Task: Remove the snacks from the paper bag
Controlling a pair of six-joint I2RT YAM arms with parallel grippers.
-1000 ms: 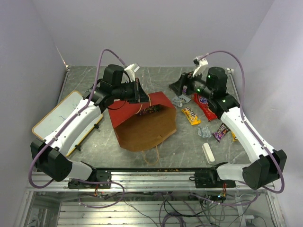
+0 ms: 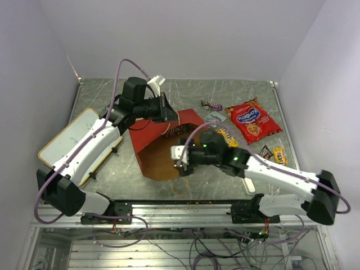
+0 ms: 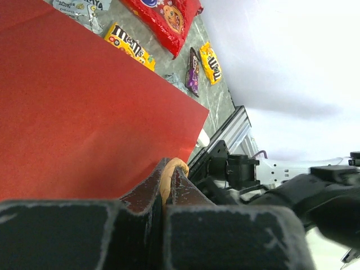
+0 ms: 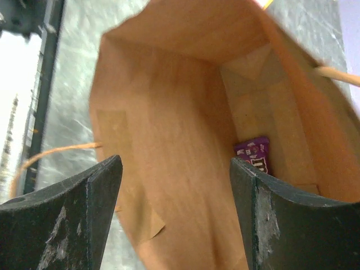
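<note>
The red paper bag (image 2: 151,135) lies on its side, its brown mouth facing the front edge of the table. My left gripper (image 2: 171,116) is shut on the bag's twisted handle (image 3: 170,177), which shows between the fingertips. In front of the mouth, my right gripper (image 2: 181,167) stands open, with nothing between its fingers. Deep inside the bag, the right wrist view shows a purple snack packet (image 4: 254,153), partly hidden by a finger. From above, a dark packet (image 2: 177,130) shows just inside the bag.
To the right lie a large red snack bag (image 2: 252,120), a yellow M&M's packet (image 2: 227,136), a purple bar (image 2: 211,105), a dark packet (image 2: 265,152) and another yellow packet (image 2: 280,156). A whiteboard (image 2: 73,140) leans at the left. Free table shows at the back middle.
My right gripper has swung left and toward the front, from above the loose snacks to the bag's mouth. The left arm and the bag have stayed in place.
</note>
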